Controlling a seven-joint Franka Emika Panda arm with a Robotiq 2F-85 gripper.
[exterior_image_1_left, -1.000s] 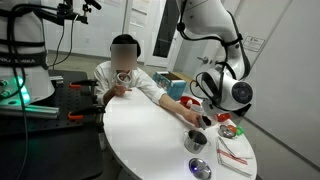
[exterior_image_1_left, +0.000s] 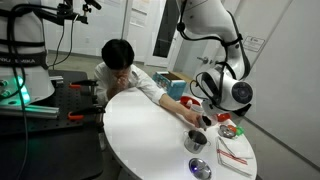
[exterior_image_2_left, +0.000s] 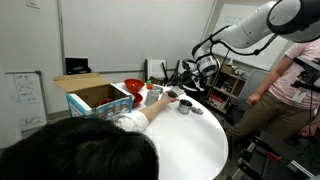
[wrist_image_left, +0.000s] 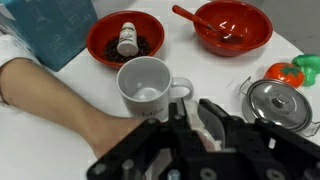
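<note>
My gripper is low in the wrist view, shut on a pale object (wrist_image_left: 207, 120) that is mostly hidden by the fingers; I cannot tell what it is. A person's forearm (wrist_image_left: 60, 105) reaches in from the left, and the hand is beside or at the gripper, partly out of sight. Just beyond stands a white mug (wrist_image_left: 143, 90) with its handle toward the right. In exterior view 1 the person's hand (exterior_image_1_left: 192, 117) and my gripper (exterior_image_1_left: 205, 114) meet over the table's far side.
Behind the mug is a red bowl (wrist_image_left: 104, 46) with dark contents and a white bottle; another red bowl (wrist_image_left: 233, 38) holds a red spoon. A lidded metal pot (wrist_image_left: 278, 104) lies to the right. A metal cup (exterior_image_1_left: 195, 142) stands nearer the front. The white table's (exterior_image_1_left: 140, 125) near-left part is clear.
The seated person's head has bent lower, and the hand near the face has shifted. My arm, gripper and the table objects show no visible movement.
</note>
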